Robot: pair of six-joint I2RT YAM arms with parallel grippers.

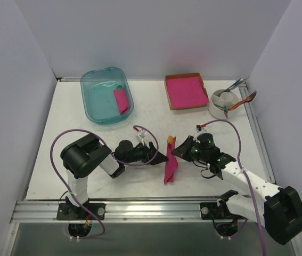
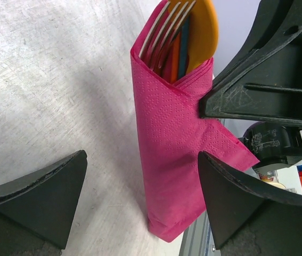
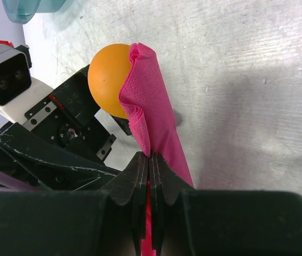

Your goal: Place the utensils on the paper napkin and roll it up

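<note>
The pink napkin [image 1: 170,172] is held up, wrapped as a narrow roll, above the table's front middle. Out of its far end stick a silver fork [image 2: 164,34], an orange spoon [image 2: 203,37] and a thin blue handle [image 2: 183,50]. My right gripper is shut on the napkin's edge, pinching a fold at the right side of the roll. Standing open, my left gripper has its fingertips low on both sides of the roll, and a strip of bare table shows between the roll and the left finger.
At the back left, a teal bin [image 1: 98,109] contains another pink roll [image 1: 121,101]. A brown box [image 1: 168,92] with pink napkins sits at the back, and a white holder [image 1: 215,111] of utensils stands at the right. The table's left part is free.
</note>
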